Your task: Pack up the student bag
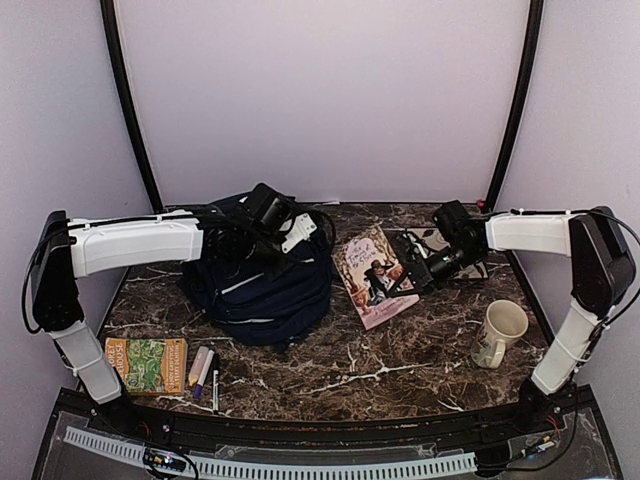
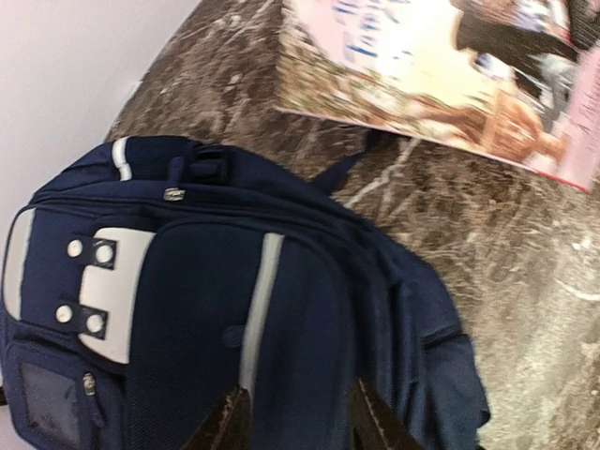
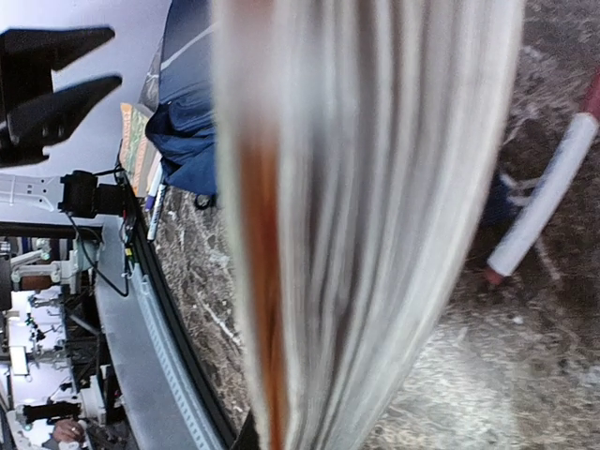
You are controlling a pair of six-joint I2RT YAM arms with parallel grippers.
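Note:
The navy bag [image 1: 255, 305] lies on the marble table's left half, zipped pockets and straps facing up in the left wrist view. Over it hangs my left gripper [image 1: 280, 262], its fingertips low in that view, apart, with nothing seen between them. My right gripper [image 1: 408, 270] is shut on a pink illustrated book [image 1: 368, 280], held tilted right of the bag; in the right wrist view the book's page edges [image 3: 375, 187] fill the middle, blurred, and hide most of that gripper.
A green-orange book [image 1: 142, 365] and several markers [image 1: 200, 375] lie at the front left. A cream mug [image 1: 498, 338] stands at the right. Another book or case [image 1: 460, 270] lies behind the right gripper. The front middle is clear.

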